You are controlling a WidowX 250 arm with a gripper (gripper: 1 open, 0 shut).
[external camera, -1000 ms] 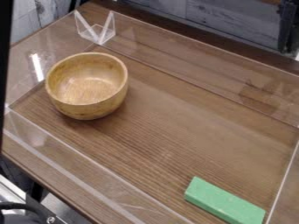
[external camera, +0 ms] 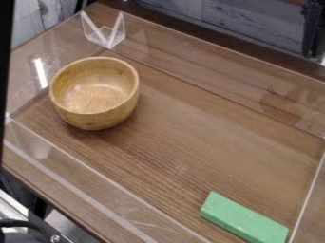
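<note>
A tan round bowl sits empty on the left part of the wooden table. A green rectangular block lies near the front right. A dark shape at the top right edge may be part of the arm; my gripper cannot be made out in this view.
A clear plastic stand is at the back left. The middle of the table is bare. Clear strips or edges run along the table's left and right sides, and dark space lies beyond the lower left edge.
</note>
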